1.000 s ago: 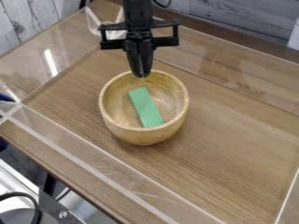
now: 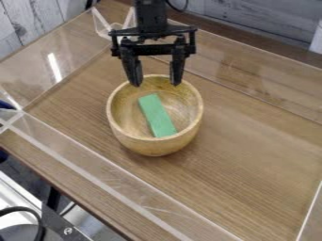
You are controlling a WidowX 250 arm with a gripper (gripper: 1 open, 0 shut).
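A light wooden bowl [image 2: 182, 139] sits in the middle of the wooden table [image 2: 246, 179], with a green rectangular block [image 2: 156, 116] lying inside it. My black gripper [image 2: 154, 71] hangs over the back rim of the bowl, open, its two fingers apart with nothing seen between them.
A crumpled whitish item [image 2: 105, 21] lies at the back left, partly behind the arm. A black cable [image 2: 32, 212] runs at the lower left, off the table edge. The table right of the bowl is clear.
My gripper's fingers have come into fuller view above the bowl's back rim, reaching lower and standing wider apart. The bowl and green block look unmoved.
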